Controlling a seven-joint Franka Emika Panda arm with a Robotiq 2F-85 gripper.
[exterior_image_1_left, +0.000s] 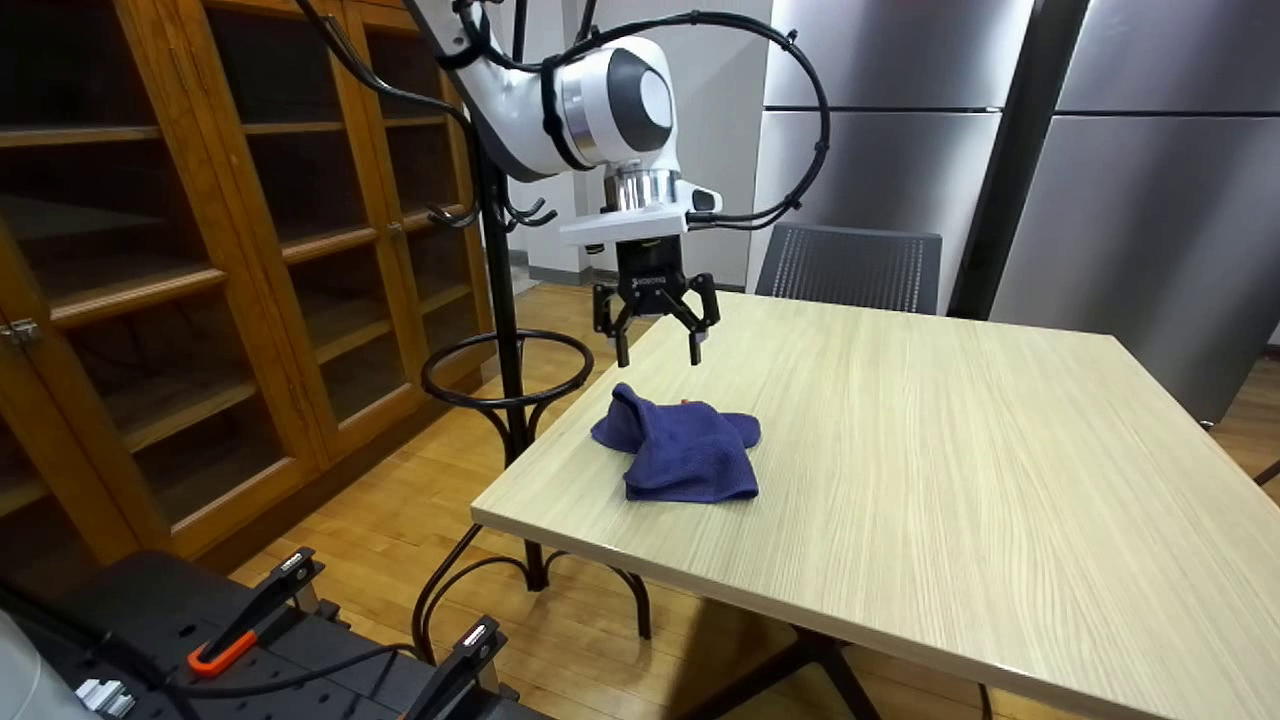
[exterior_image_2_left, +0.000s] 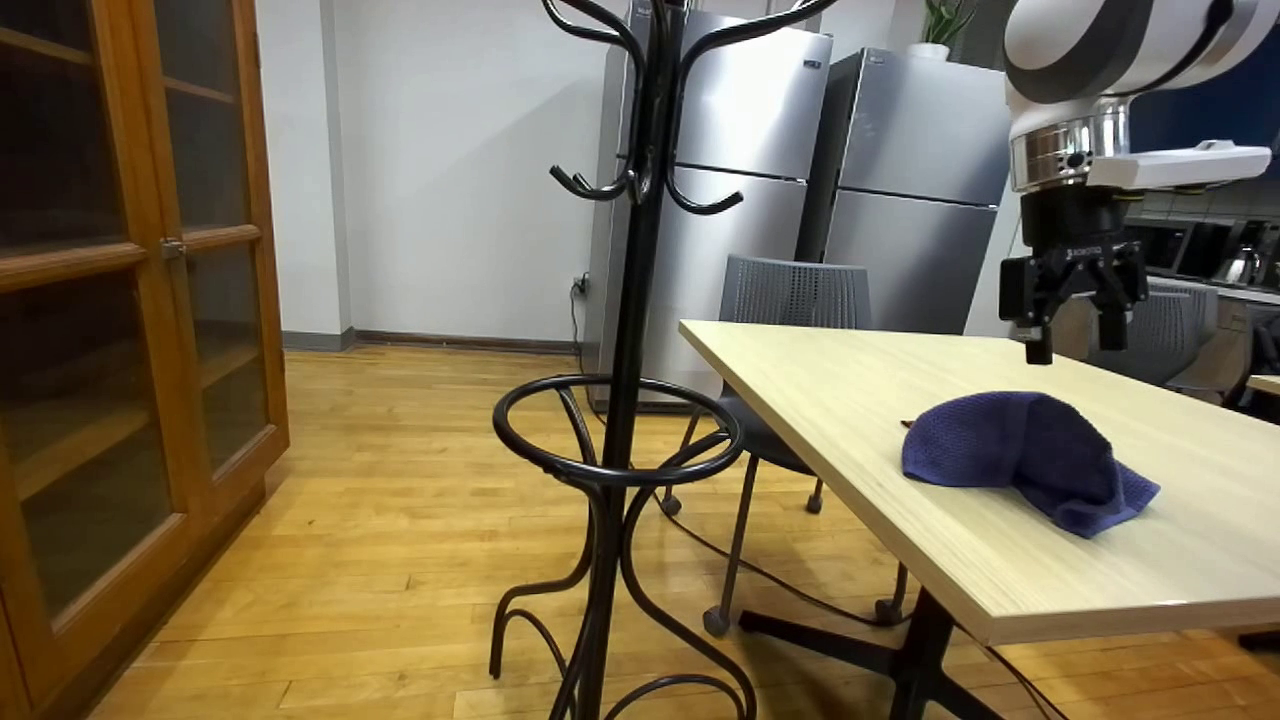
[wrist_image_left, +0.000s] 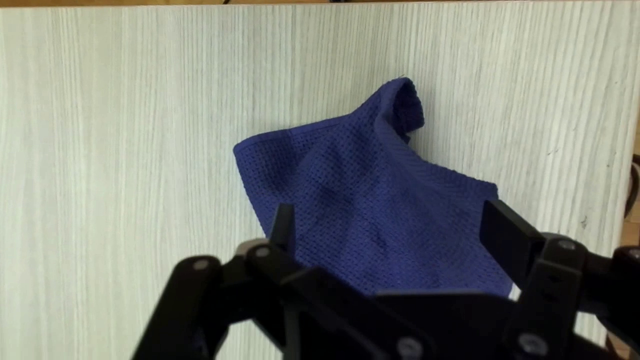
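Observation:
A dark blue cloth (exterior_image_1_left: 693, 452) lies crumpled on the pale wooden table (exterior_image_1_left: 960, 480), close to its near left corner. One corner of the cloth stands up in a small fold, visible at the top of it in the wrist view (wrist_image_left: 408, 108). My gripper (exterior_image_1_left: 659, 349) hangs above the table over the cloth's far side, pointing down, open and empty. In exterior view 2 a clear gap separates the gripper (exterior_image_2_left: 1075, 342) from the cloth (exterior_image_2_left: 1020, 456). A small reddish-brown bit (exterior_image_2_left: 907, 422) peeks out at the cloth's edge; the rest of it is hidden.
A black coat stand (exterior_image_1_left: 510, 360) rises beside the table's left edge, near the arm. A dark chair (exterior_image_1_left: 852, 266) stands at the far side. The table's middle and right are bare. Wooden glass-door cabinets (exterior_image_1_left: 228, 276) line the left.

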